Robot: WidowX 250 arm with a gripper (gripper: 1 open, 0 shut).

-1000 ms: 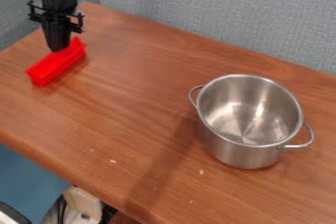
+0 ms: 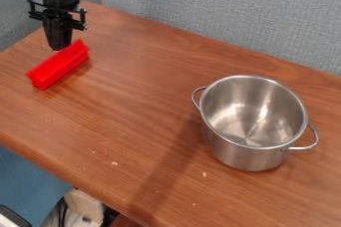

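Observation:
My black gripper (image 2: 58,34) hangs at the upper left, just above the far end of a red block (image 2: 58,64) that lies at an angle on the wooden table. Whether its fingers are open or shut is too small to tell. A steel pot (image 2: 250,146) with two wire handles stands on the right, and its inside looks empty.
The middle of the table (image 2: 147,92) is bare. A grey padded wall runs behind it. At the lower left, past the table edge, are a blue surface and some clutter with cables.
My gripper has risen very slightly over the red block.

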